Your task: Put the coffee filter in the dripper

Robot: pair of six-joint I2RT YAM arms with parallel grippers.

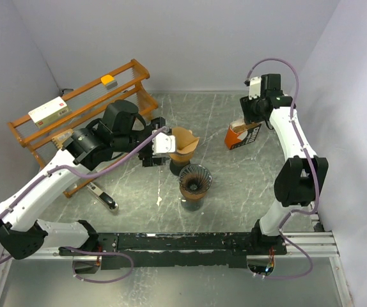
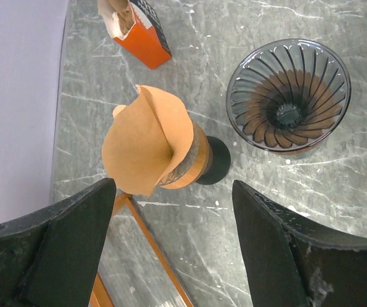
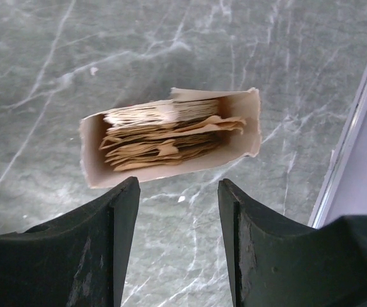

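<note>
A brown paper coffee filter (image 2: 141,142) sits, partly folded open, atop a cylindrical holder on a dark base, behind the ribbed glass dripper (image 2: 288,70). My left gripper stands open above and beside the filter, nothing between its fingers. My right gripper is open over the orange box of folded filters (image 3: 171,166) at the back right.
A wooden rack (image 1: 81,117) stands at the left, with a knife-like tool (image 1: 103,197) in front of it. Walls bound the back and sides. The front right table is clear.
</note>
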